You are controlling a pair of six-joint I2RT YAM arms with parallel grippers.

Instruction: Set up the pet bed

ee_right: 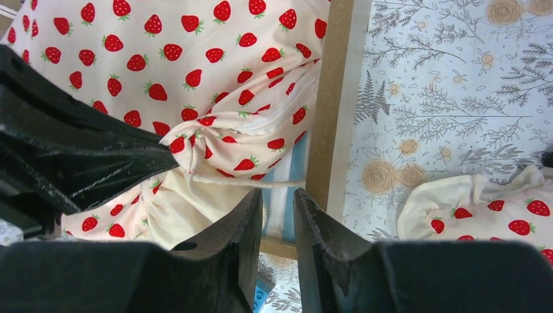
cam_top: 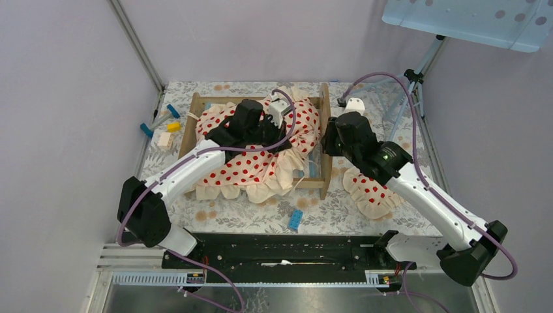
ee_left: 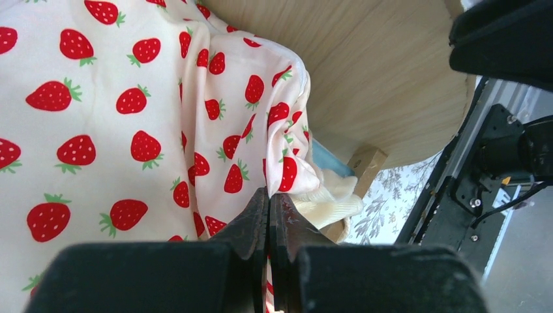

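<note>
A strawberry-print cloth with ruffles (cam_top: 235, 169) lies over the wooden bed frame (cam_top: 326, 182), bunched near its right side. My left gripper is shut on that bunched fabric, seen close in the left wrist view. My right gripper is part open above the frame's right rail (ee_right: 329, 117), nothing visible between its fingers; a cream tie cord (ee_right: 241, 182) lies just beyond its fingertips, running from the bunched cloth to the rail.
A smaller strawberry cushion (cam_top: 368, 192) lies right of the frame. A blue block (cam_top: 295, 219) is in front, small pieces (cam_top: 173, 126) lie at the left, and a light blue stand (cam_top: 398, 104) stands at the back right.
</note>
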